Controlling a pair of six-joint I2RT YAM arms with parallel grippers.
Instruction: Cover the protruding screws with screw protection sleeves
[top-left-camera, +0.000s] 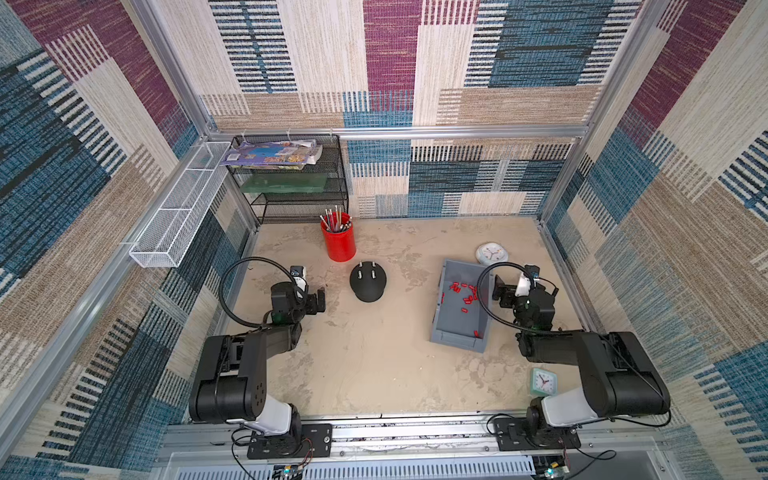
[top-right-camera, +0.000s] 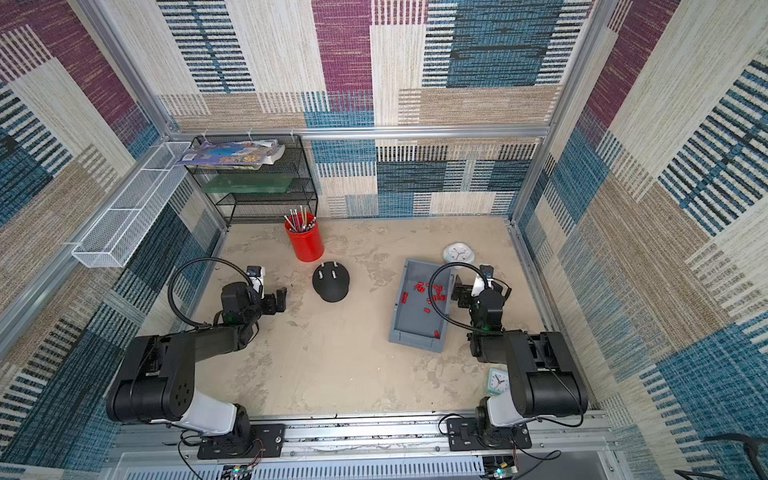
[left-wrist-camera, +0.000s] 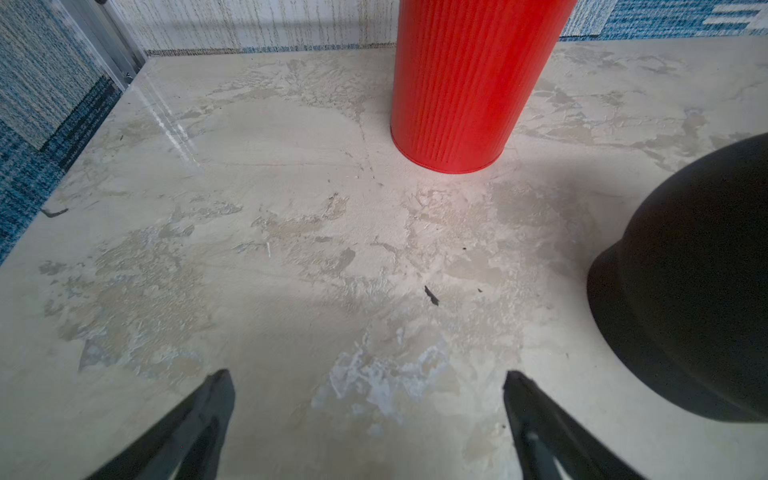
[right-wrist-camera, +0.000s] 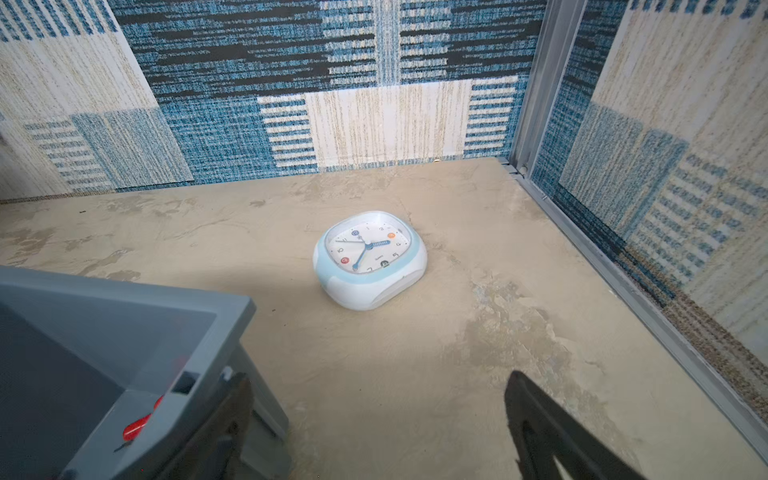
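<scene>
Four pale screws (top-left-camera: 373, 272) stick up from the top of a black rounded base (top-left-camera: 368, 288) in the middle-left of the table. Several red sleeves (top-left-camera: 468, 300) lie loose in a grey bin (top-left-camera: 457, 339) to the right. My left gripper is open, empty, left of the black base and apart from it; the base (left-wrist-camera: 704, 280) shows at the right edge of the left wrist view, its screws out of sight there. Open and empty too, my right gripper stands just right of the bin, whose corner (right-wrist-camera: 232, 312) shows beside its left finger.
Behind the black base stands a red cup (top-left-camera: 340, 244) of sticks. A white clock (top-left-camera: 491, 253) lies behind the bin, a green clock (top-left-camera: 543, 381) near the right arm. A wire shelf (top-left-camera: 292, 209) fills the back left. Table between base and bin is clear.
</scene>
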